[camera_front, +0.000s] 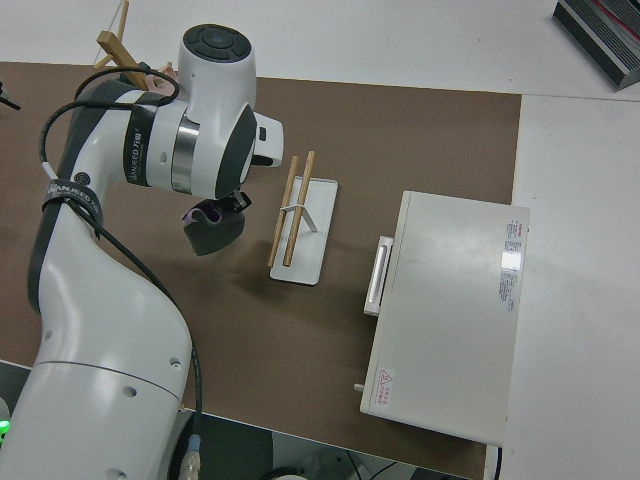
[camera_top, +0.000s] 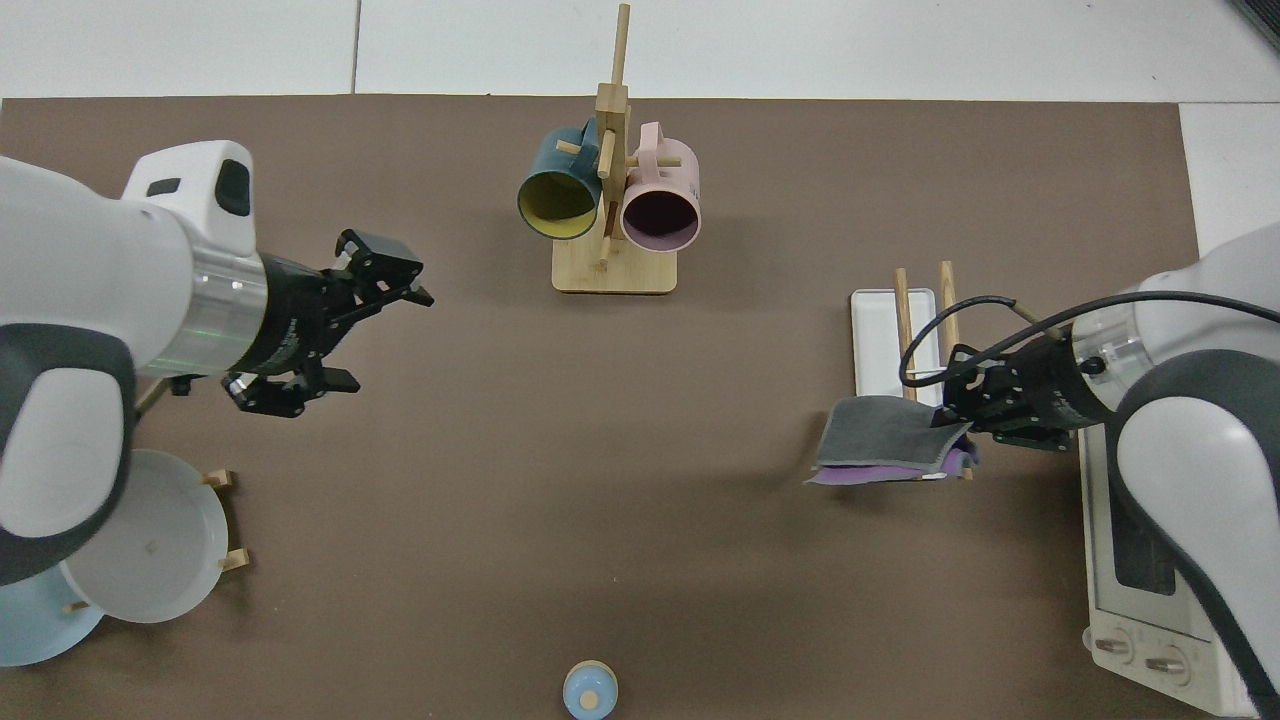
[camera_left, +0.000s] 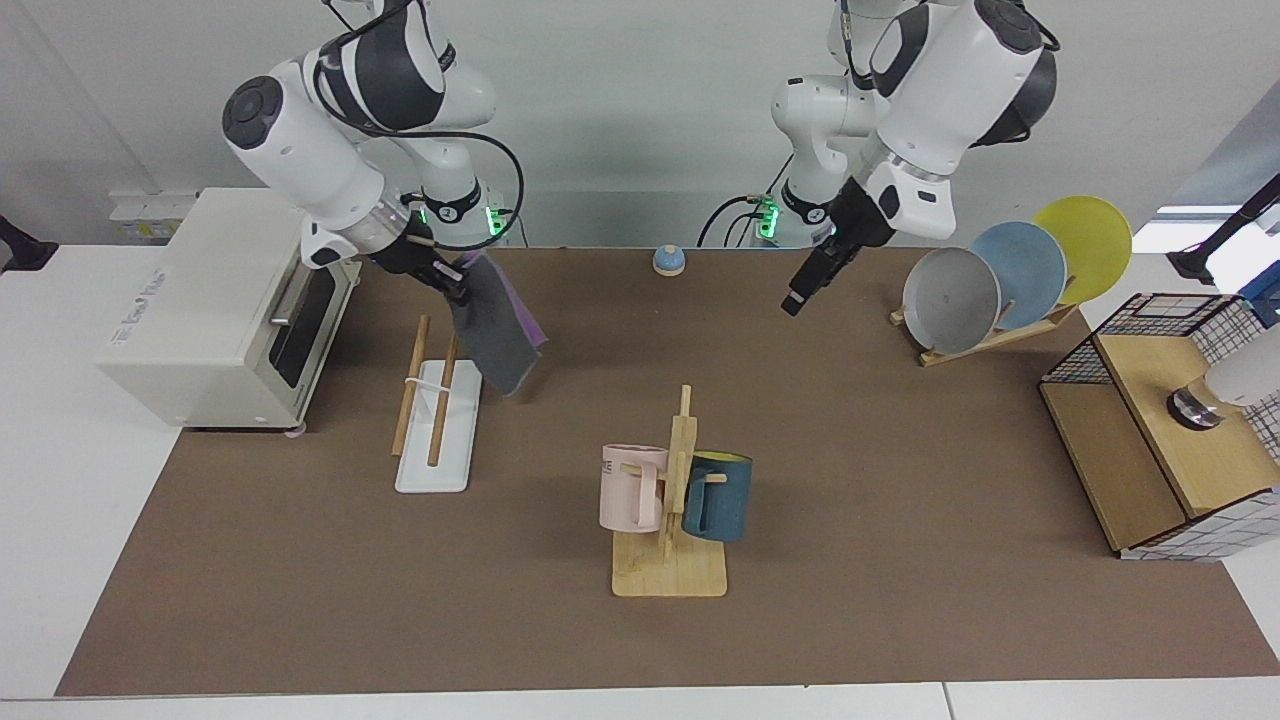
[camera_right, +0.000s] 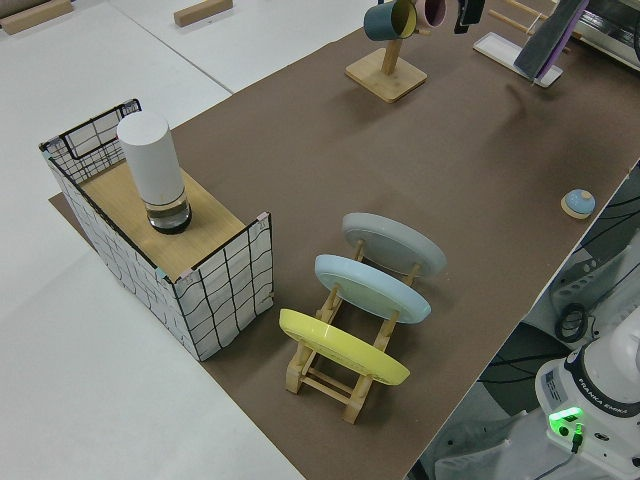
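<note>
A grey cloth (camera_top: 882, 430) with a purple underside hangs from my right gripper (camera_left: 450, 280), beside a white tray (camera_left: 434, 468) bearing wooden dowels. In the top view the cloth lies over the tray's near part; in the left view it hangs right of it. My left gripper (camera_top: 405, 294) is out over the bare mat near the plate rack, its fingertips pointing down in the left view; I cannot tell whether it is open.
A mug tree (camera_left: 667, 576) with pink and teal mugs stands mid-mat. Plates (camera_right: 340, 352) in a rack, a wire shelf (camera_right: 220, 292), a white oven (camera_front: 450, 300) and a small blue object (camera_top: 589, 690) surround open mat.
</note>
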